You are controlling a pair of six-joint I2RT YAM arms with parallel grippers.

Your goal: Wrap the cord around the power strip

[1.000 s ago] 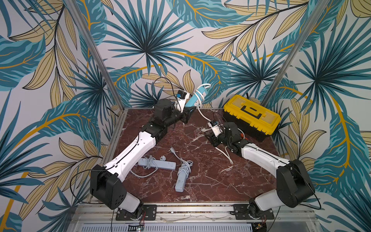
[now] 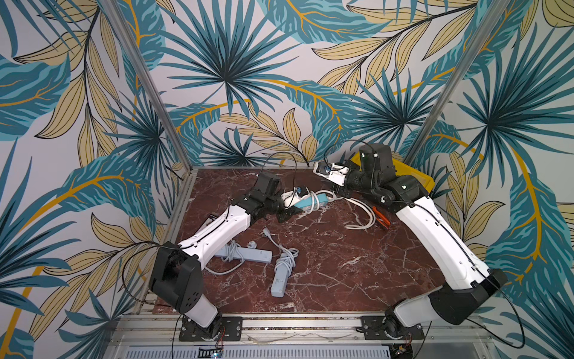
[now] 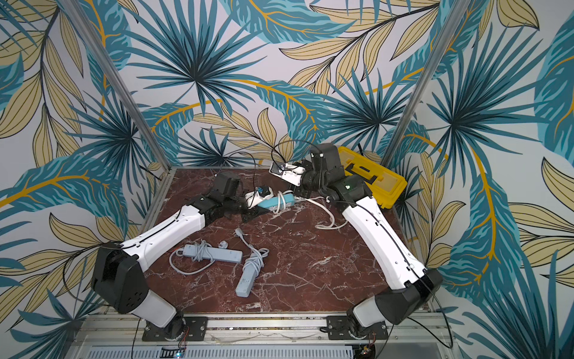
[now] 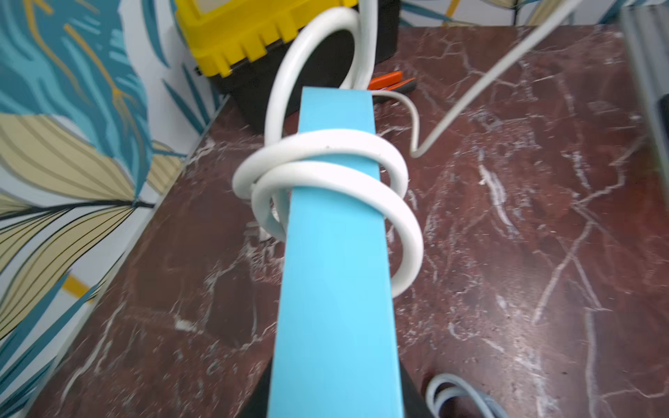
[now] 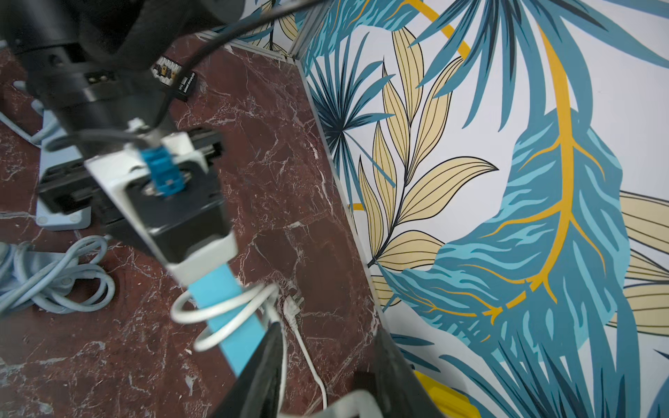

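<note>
A light-blue power strip (image 4: 341,278) sticks out lengthwise from my left gripper, which is shut on its near end. White cord (image 4: 334,174) makes loose turns around the strip's far part, with another loop rising past its tip. Just beyond that far end, at the back of the table, is my right gripper. Its fingers stand apart, and a thick white piece of cord (image 5: 352,404) shows low between them. A plug (image 5: 291,306) on a thin white lead lies on the table in the right wrist view.
Two grey power strips with wound cords (image 2: 254,255) (image 2: 281,278) lie front left. A yellow toolbox (image 3: 382,179) stands back right, with an orange-handled tool (image 2: 380,216) close by. Front right of the table is clear.
The left arm has brought the strip down from the back edge and turned it flatter, pointing right. My right gripper has moved up and back to the strip's far end.
</note>
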